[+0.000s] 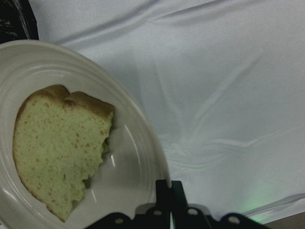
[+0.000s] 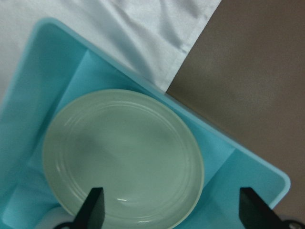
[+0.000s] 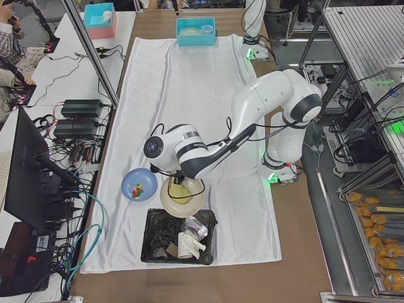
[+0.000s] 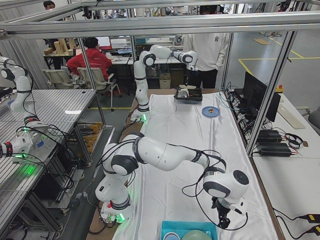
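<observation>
A cream plate point(image 3: 192, 205) carries a slice of yellow cake point(image 1: 59, 148); my left gripper is shut on the plate's rim, holding it beside the black-lined bin point(image 3: 154, 246) on the cloth side. My right gripper is open over a turquoise tub point(image 2: 38, 71), with a pale green plate point(image 2: 124, 148) lying in it below the fingers. A blue plate point(image 3: 134, 184) with small colourful pieces lies left of the cream plate.
The black bin holds a white cup and crumpled wrappers. The middle of the white cloth is clear. A monitor and cables line the left side in the camera left view.
</observation>
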